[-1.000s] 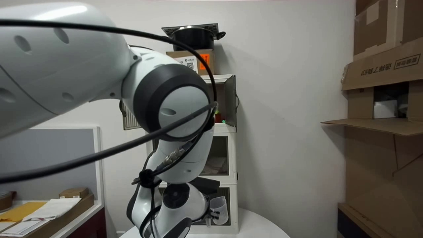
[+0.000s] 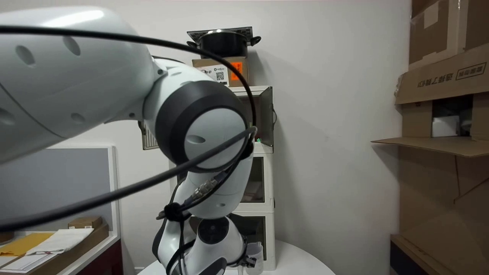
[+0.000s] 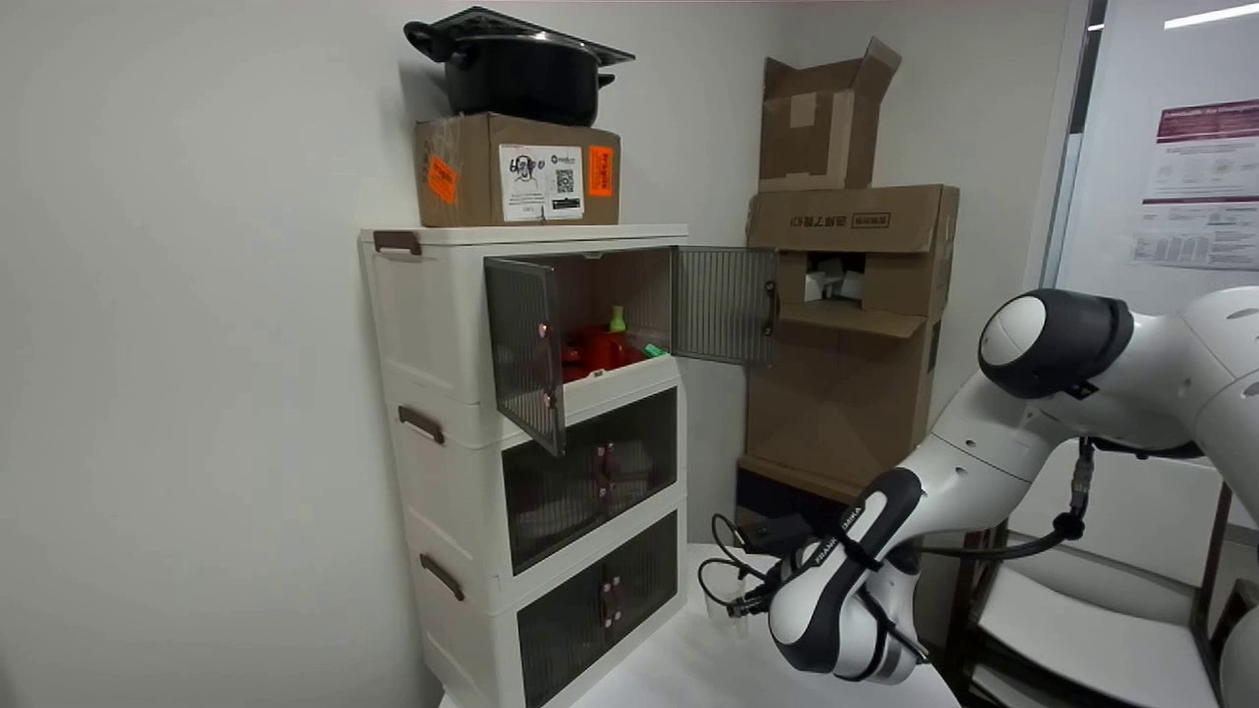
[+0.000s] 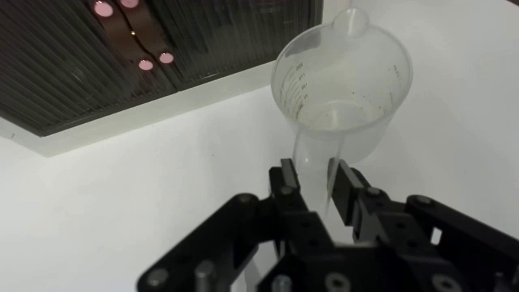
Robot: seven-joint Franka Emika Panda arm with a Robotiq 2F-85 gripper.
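Note:
A clear measuring cup (image 4: 340, 82) with printed volume marks stands upright in the wrist view, its spout pointing away from me and its inside looking empty. Its handle (image 4: 311, 182) runs down between the two black fingers of my gripper, which is shut on it. In exterior view 1 the cup (image 2: 255, 258) shows low, just right of the gripper (image 2: 250, 262), at the level of the white table (image 2: 298, 259). Whether its base rests on the table I cannot tell. The robot's hand partly hides the cup in exterior view 2.
Beside the cup rises a white stacked cabinet (image 3: 454, 519). Its top compartment has both doors open, with red items (image 3: 599, 350) inside; the lower doors are closed. A box (image 3: 519, 171) and black pot (image 3: 525, 81) sit on top. Bare table lies left of the gripper in the wrist view.
In exterior view 1 the arm has come down and slightly to the right. The cup, held by its handle, has dropped from in front of the lower cabinet door to about table level.

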